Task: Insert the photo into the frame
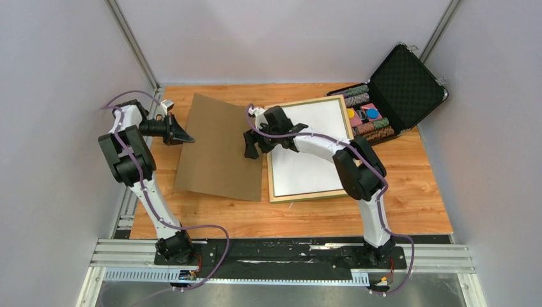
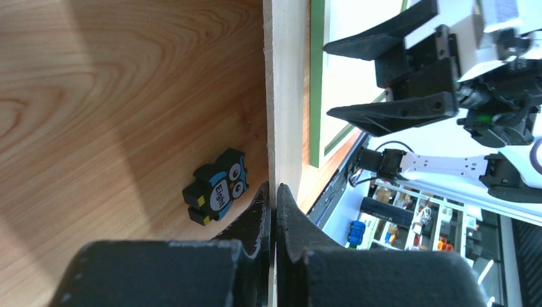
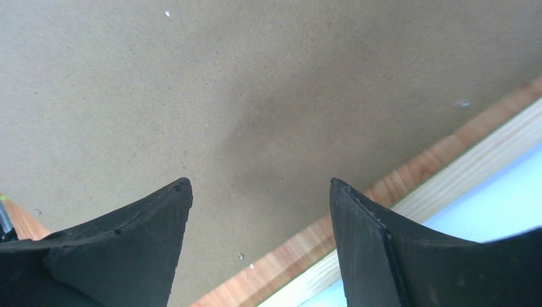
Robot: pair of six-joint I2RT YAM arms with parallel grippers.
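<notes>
My left gripper is shut on the edge of the brown backing board (image 1: 220,153), one finger on each face. In the left wrist view the board stands almost edge-on, its held side lifted off the table. Under it a small dark owl-like figure (image 2: 220,187) lies on the wood. My right gripper is open above the board's right side, with nothing between its fingers. To the right lies the pale wooden frame (image 1: 271,179) with green outer sides and a white inside (image 1: 307,169). No photo can be made out in any view.
An open black case (image 1: 409,86) with chips stands at the back right, touching or close to the frame's corner. Bare table (image 1: 409,198) shows right of the frame and along the front. Walls close in on the left, back and right.
</notes>
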